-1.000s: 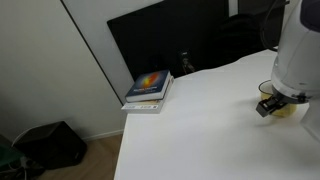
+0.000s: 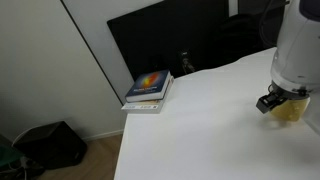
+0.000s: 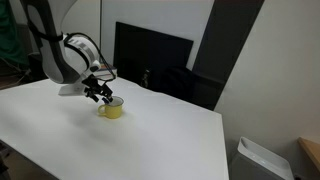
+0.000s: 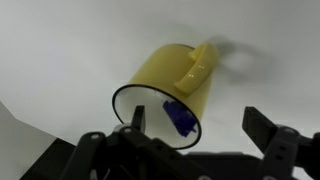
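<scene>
A yellow mug (image 4: 172, 70) with a dark rim fills the middle of the wrist view, its opening toward the bottom and its handle (image 4: 201, 66) on the upper right. Inside it lies a small blue-purple object (image 4: 180, 118). My gripper is open: the left finger appears over the mug's opening, the right finger (image 4: 258, 128) outside it, beyond the handle side. In exterior view 2 the gripper (image 3: 104, 90) hangs right at the top of the mug (image 3: 112, 110), which stands on the white table. Exterior view 1 has the mug (image 2: 291, 110) partly hidden behind the gripper (image 2: 268, 102).
Two stacked books (image 2: 149, 88) lie at the table's far left corner in exterior view 1. A dark screen (image 3: 152, 55) stands behind the table. Much of the white tabletop (image 2: 195, 135) is bare. A white bin (image 3: 262, 160) stands off the table's right side.
Over the last second the arm has shifted slightly about the mug, and the dark rim visible earlier in exterior view 1 is now covered. The books look unmoved, but the mug has shifted slightly.
</scene>
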